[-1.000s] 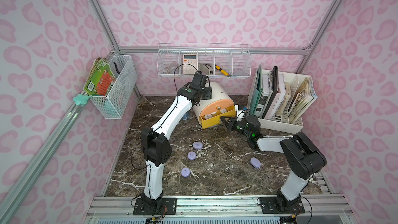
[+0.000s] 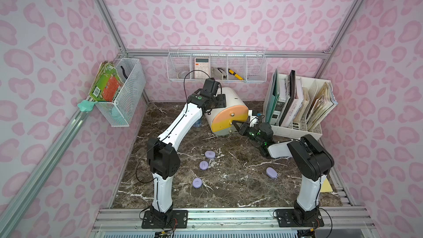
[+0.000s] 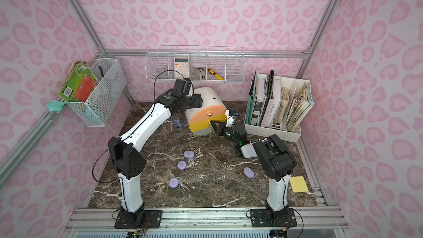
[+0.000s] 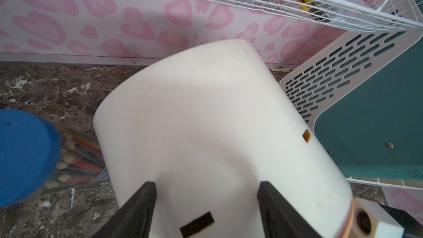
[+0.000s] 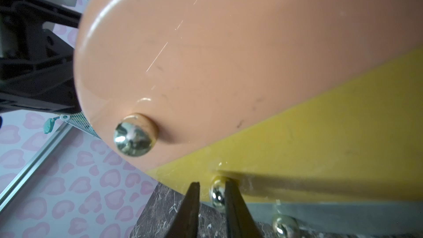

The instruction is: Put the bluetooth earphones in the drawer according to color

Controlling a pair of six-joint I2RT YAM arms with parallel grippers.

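Note:
A white cabinet (image 2: 226, 98) with rounded sides has a peach drawer (image 5: 246, 61), a yellow drawer (image 5: 317, 145) and a grey drawer (image 5: 334, 218). All three fronts appear closed, and what lies inside is hidden. My right gripper is at the yellow front, shut on its silver knob (image 5: 217, 194). Over the cabinet's white top, my left gripper stands open, its fingers (image 4: 140, 207) apart and nothing gripped. Several purple earphone cases lie on the marbled table, one case (image 2: 197, 183) front left and another case (image 2: 271, 172) to the right.
A blue-lidded jar (image 4: 26, 158) is left of the cabinet. To its right stands a white file rack (image 2: 304, 134); a wire basket (image 2: 216, 67) hangs behind. Yellow paper (image 3: 299, 184) lies front right. The front middle of the table is clear.
One second ago the yellow drawer stood out with pale items inside; it has moved in flush as my right arm moved in leftward. The left arm has shifted only slightly.

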